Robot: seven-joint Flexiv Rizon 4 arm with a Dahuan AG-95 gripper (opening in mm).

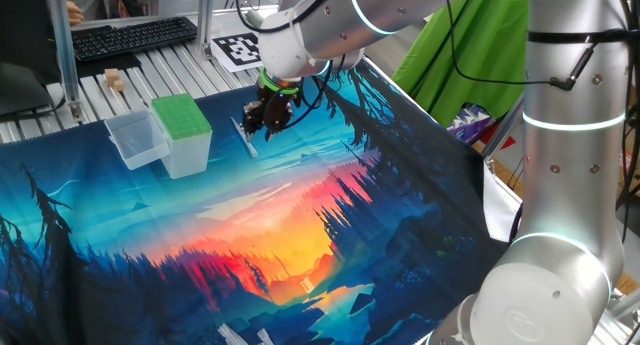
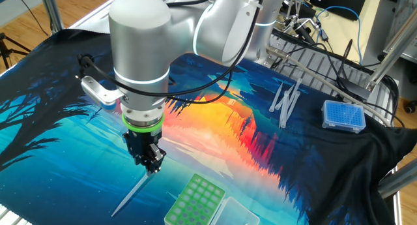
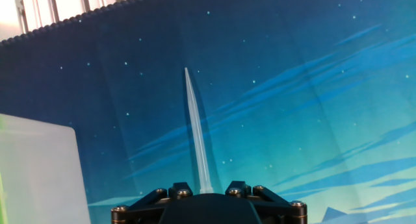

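A long, thin, translucent pipette tip (image 3: 197,130) lies on the printed cloth, its point away from my gripper in the wrist view. Its wide end reaches the gap between the two finger linkages, where a dark housing hides the rest. From exterior view 1, my gripper (image 1: 262,125) is low over the cloth, right beside the pipette tip (image 1: 245,138). Exterior view 2 shows the pipette tip (image 2: 132,194) running out from under the gripper (image 2: 152,169). Whether the fingers touch or grip it cannot be made out.
A green-topped rack box (image 1: 180,135) with its clear lid (image 1: 138,138) open stands close to the gripper. Several more pipette tips (image 2: 285,102) and a blue rack box (image 2: 343,115) are elsewhere on the cloth. The sunset-printed middle of the cloth is clear.
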